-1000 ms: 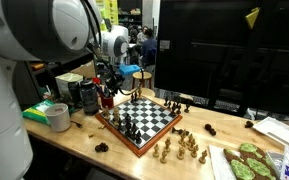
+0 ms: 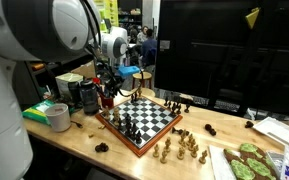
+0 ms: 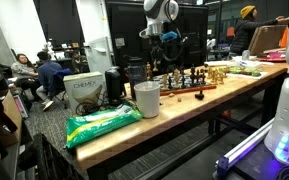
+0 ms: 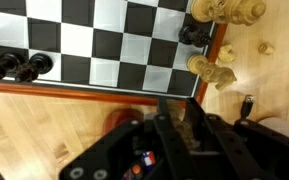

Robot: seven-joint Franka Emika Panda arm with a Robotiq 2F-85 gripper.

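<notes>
The chessboard [image 2: 154,118] lies on the wooden table, with dark and light pieces on and around it. My gripper is over the board's near border in the wrist view, its fingers close together around a small pale wooden piece, probably a chess piece; the fingers hide most of it. In exterior view 1 the gripper [image 2: 111,84] hangs at the board's left side, too small there to show what it holds. Light wooden pieces [image 4: 212,72] stand by the board's corner, and dark pieces [image 4: 34,68] stand on its squares.
A red round object [image 4: 119,120] sits beside the board near the gripper. A white mug [image 2: 58,117] and dark canisters [image 2: 88,97] stand to the left. Several loose light pieces [image 2: 181,148] stand right of the board, before a tray [image 2: 219,165].
</notes>
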